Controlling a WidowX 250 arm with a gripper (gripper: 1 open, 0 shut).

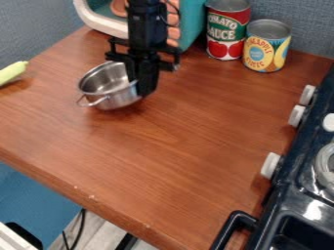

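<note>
A small steel pot (104, 90) with side handles sits on the wooden table at the left middle, looking slightly tilted. The black gripper (143, 78) is over its right rim, fingers down at that rim. Whether it is closed on the rim is hard to see.
A tomato sauce can (228, 31) and a yellow can (267, 47) stand at the back beside a teal container (186, 20). A yellow object (11, 72) lies at the left edge. A black stove (299, 195) is on the right. The table's centre and front are clear.
</note>
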